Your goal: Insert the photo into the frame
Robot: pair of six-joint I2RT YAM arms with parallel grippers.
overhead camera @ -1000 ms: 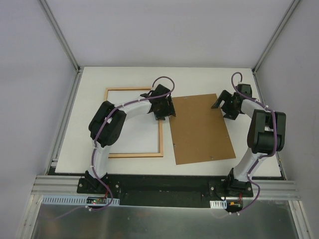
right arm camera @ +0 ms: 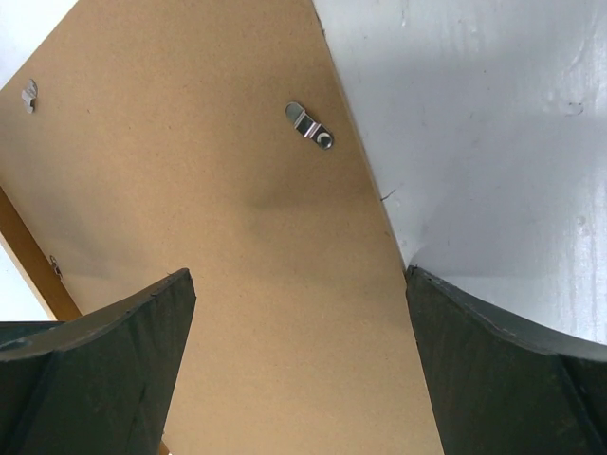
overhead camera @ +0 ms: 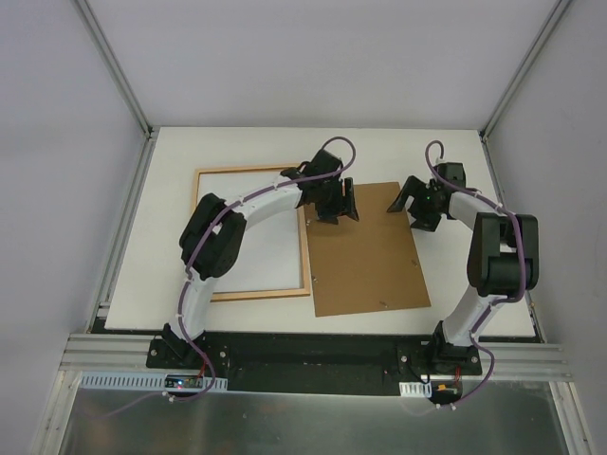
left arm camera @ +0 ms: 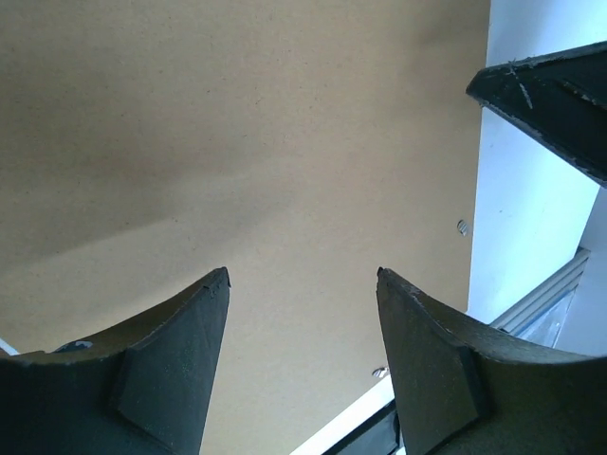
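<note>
The wooden frame [overhead camera: 200,299] lies flat at left of centre, with a plain white area [overhead camera: 270,251] inside its border. Against its right side rests a brown backing board [overhead camera: 370,270], small metal clips [right arm camera: 310,126] along its edges. My left gripper [overhead camera: 343,210] is over the board's upper left part, fingers apart and empty. Over the board's right edge my right gripper [overhead camera: 402,218] is also open; in its wrist view one finger [right arm camera: 503,355] lies along that edge. No picture side of a photo shows.
My two grippers are close together; a right gripper finger [left arm camera: 550,104] enters the left wrist view. White table [overhead camera: 285,147] is free behind the frame and along the far left. A dark strip [overhead camera: 303,360] borders the front.
The brown board has slid left until it meets the frame, which has shifted very slightly left at the top. My left gripper has moved right over the board; the right one has moved left.
</note>
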